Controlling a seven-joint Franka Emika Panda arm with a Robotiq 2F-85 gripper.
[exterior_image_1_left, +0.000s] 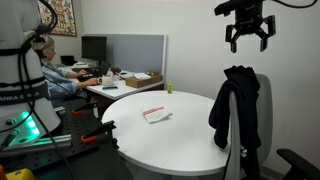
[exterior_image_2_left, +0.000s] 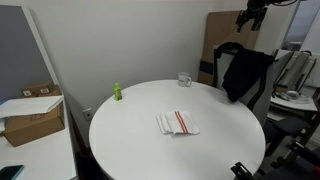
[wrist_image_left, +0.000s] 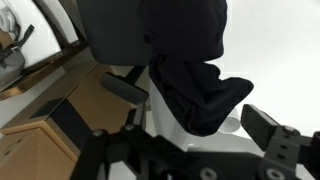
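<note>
A black cloth garment (exterior_image_1_left: 238, 105) is draped over the back of a grey chair (exterior_image_1_left: 264, 92) at the right of the white table. My gripper (exterior_image_1_left: 249, 46) hangs open in the air above the garment, well clear of it. In exterior view 2 the gripper (exterior_image_2_left: 246, 22) shows at the top right, over the dark cloth (exterior_image_2_left: 245, 75). From the wrist, the garment (wrist_image_left: 195, 90) lies below, between and beyond the spread fingers. Nothing is held.
On the round white table (exterior_image_2_left: 135, 145) lie a folded white cloth with red stripes (exterior_image_2_left: 178, 122), a green bottle (exterior_image_2_left: 117, 92) and a white mug (exterior_image_2_left: 184, 78). A black clamp (exterior_image_1_left: 98, 133) reaches over the table's near right edge in exterior view 2. Cardboard boxes (exterior_image_2_left: 32, 120) stand left.
</note>
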